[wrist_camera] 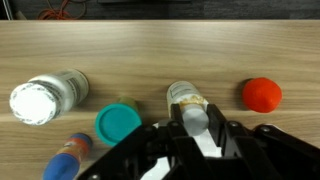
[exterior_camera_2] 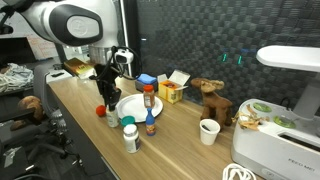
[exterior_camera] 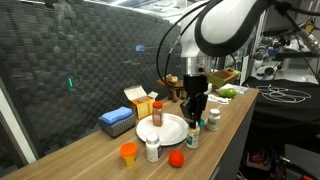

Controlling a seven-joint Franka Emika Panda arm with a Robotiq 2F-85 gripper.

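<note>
In the wrist view a small bottle (wrist_camera: 184, 93) with a pale label stands under my gripper, whose fingers close around a rounded whitish cap (wrist_camera: 195, 121) at its top. Whether the cap is still seated on the bottle, I cannot tell. From the side, the gripper (exterior_camera: 193, 119) points down at the top of the same bottle (exterior_camera: 193, 138), which stands upright on the wooden counter. In exterior view 2 the gripper partly hides the bottle's upper end.
Close by are a red ball-like item (wrist_camera: 262, 95), a teal-lidded container (wrist_camera: 118, 122), a white-capped jar (wrist_camera: 48, 98) and a blue-topped bottle with an orange label (wrist_camera: 68, 157). A white plate (exterior_camera: 169, 124) lies behind the bottle. Bare counter (exterior_camera: 91, 158) extends left.
</note>
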